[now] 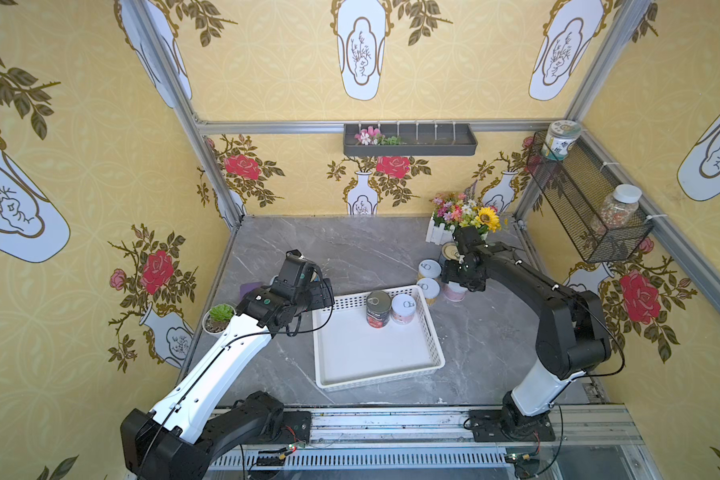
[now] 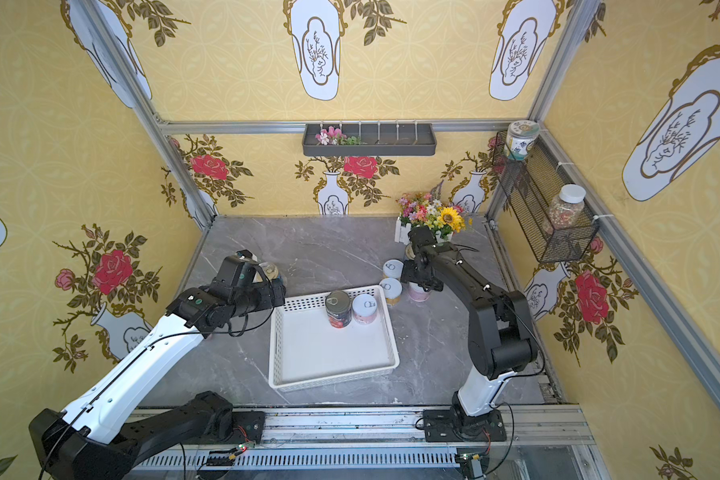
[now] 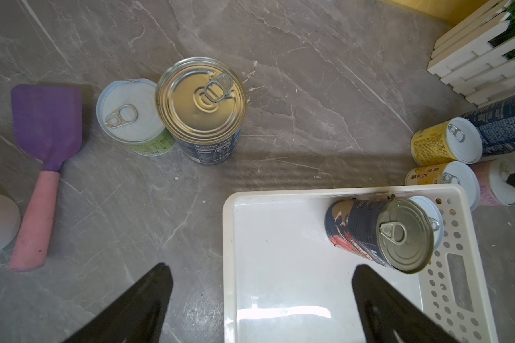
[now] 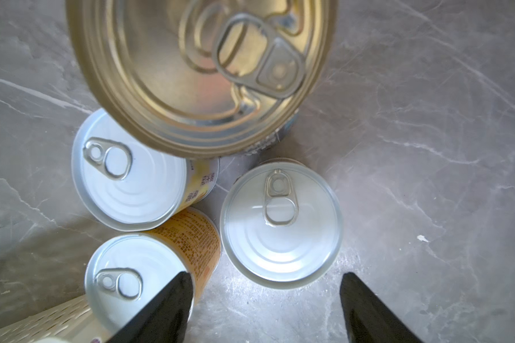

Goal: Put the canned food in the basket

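Note:
The white basket (image 1: pixel 376 372) holds a dark can (image 1: pixel 378 309) and a pink can (image 1: pixel 403 309) near its back right corner. My right gripper is open above the cans right of the basket. A white-lidded can (image 4: pixel 280 228) lies just ahead of its fingertips, untouched. Two yellow cans (image 4: pixel 132 171) (image 4: pixel 137 274) stand left of it, and a large gold-lidded can (image 4: pixel 200 80) stands behind. Over the basket's left edge, my left gripper is open and empty. Ahead of it, a gold-lidded can (image 3: pixel 203 103) and a green can (image 3: pixel 134 114) stand side by side on the table.
A purple spatula (image 3: pixel 47 123) lies left of the green can, near a plant pot (image 1: pixel 218 318). A fenced flower box (image 1: pixel 440 232) stands behind the right-hand cans. The grey table is clear at back centre and front right.

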